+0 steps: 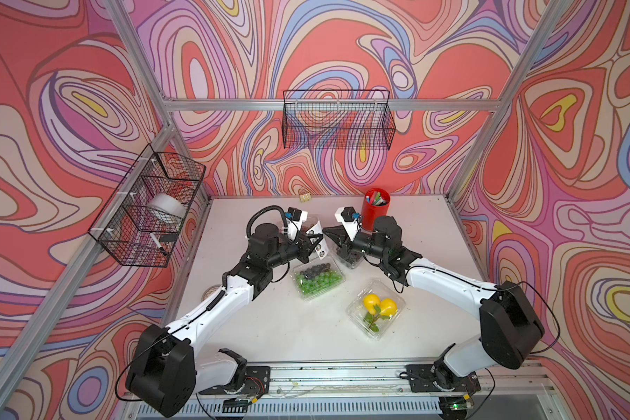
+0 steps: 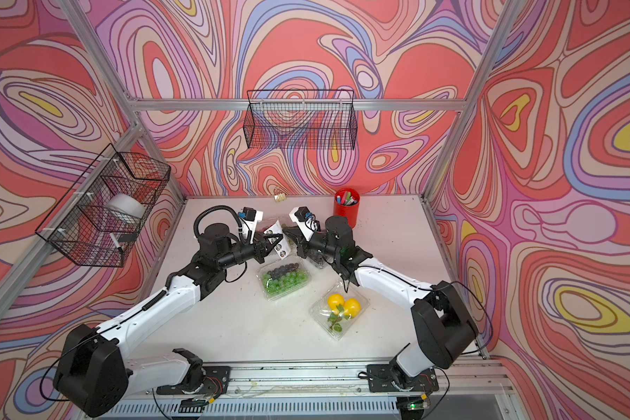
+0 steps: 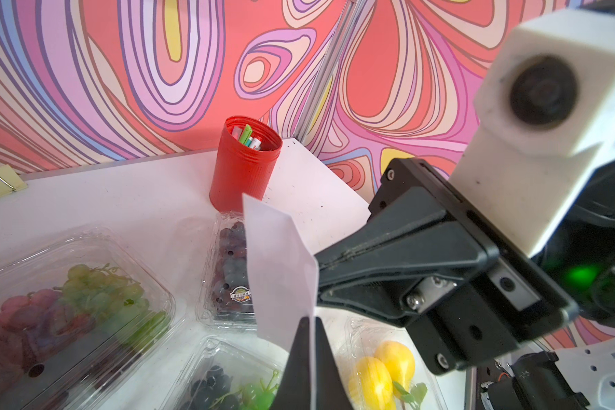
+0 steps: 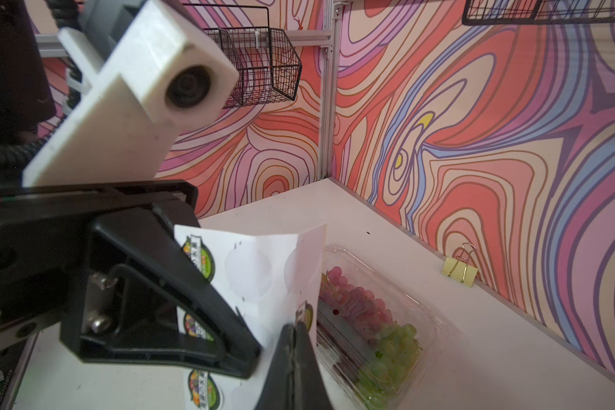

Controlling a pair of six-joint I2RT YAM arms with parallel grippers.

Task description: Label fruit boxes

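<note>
A white label sheet with round fruit stickers and some bare circles stands upright, bent, above the table. My left gripper is shut on it; the sheet's edge runs between the fingers. My right gripper is shut beside the sheet, with one of the sheet's stickers close to its tips. Clear boxes lie below: red and green grapes, dark grapes with a round label on the lid, dark and green grapes, and yellow fruit with leaves.
At the back stands a red cup of pens. A yellow binder clip sits on the rear table edge. Wire baskets hang on the frame at the back and left. The far right of the white table is free.
</note>
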